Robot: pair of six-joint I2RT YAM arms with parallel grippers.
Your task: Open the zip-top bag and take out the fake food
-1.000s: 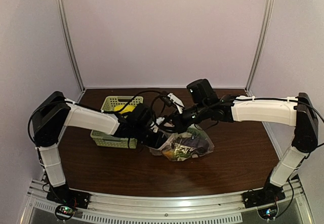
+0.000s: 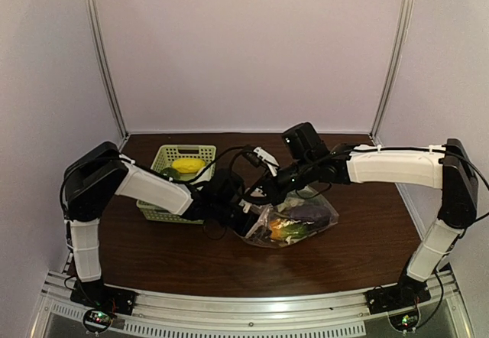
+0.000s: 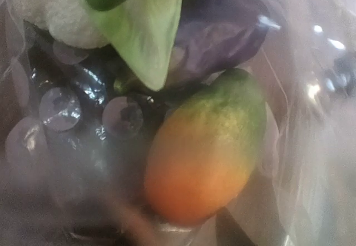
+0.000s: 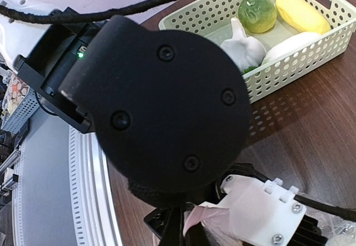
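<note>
The clear zip top bag lies on the table with fake food showing through it. In the left wrist view an orange-green mango, a purple eggplant, a green leafy piece and a white knobbly piece fill the picture, with bag film around them. My left gripper is at the bag's left, mouth end; its fingers are hidden, so how wide they stand does not show. Just above, my right gripper is shut on a pinkish edge of the bag.
Behind the left arm stands a pale green basket holding a yellow piece, a round green piece and white pieces. Both arms crowd together over the table's middle. The front and right of the table are bare.
My left gripper has moved right and slightly toward the front, at the bag's mouth. The bag's far end reaches farther right, and the food inside has shifted. The right arm is nearly still.
</note>
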